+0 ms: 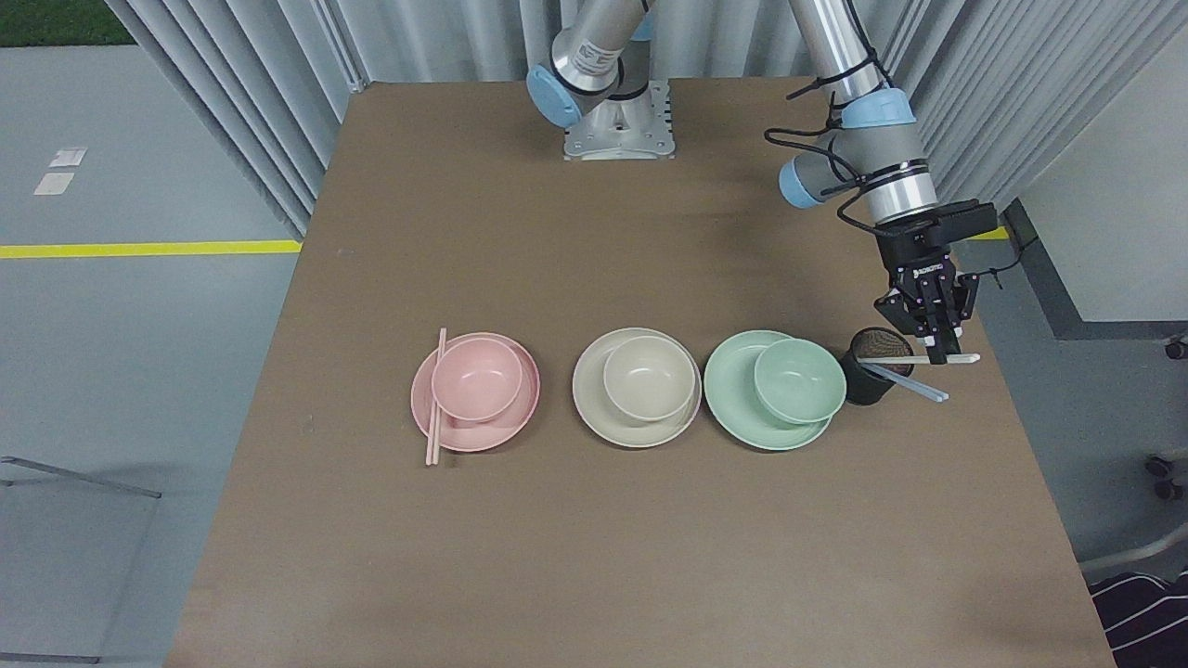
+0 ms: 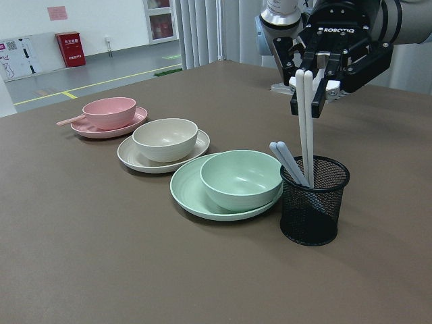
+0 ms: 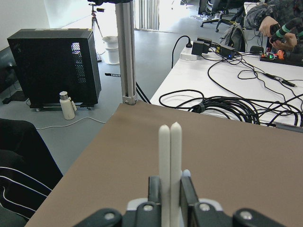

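Observation:
My gripper is at the right of the table, shut on a pair of white chopsticks whose lower ends are at a black mesh cup. Pale blue chopsticks lean in that cup. In the wrist view the white chopsticks stand upright between the fingertips. Left of the cup sit a mint bowl on a mint plate, a cream bowl on a cream plate, and a pink bowl on a pink plate, with pink chopsticks along its left side.
The brown table is clear in front of the dishes and behind them toward the robot base. Its right edge is close to the cup. A white desk with cables stands beyond it in the wrist view.

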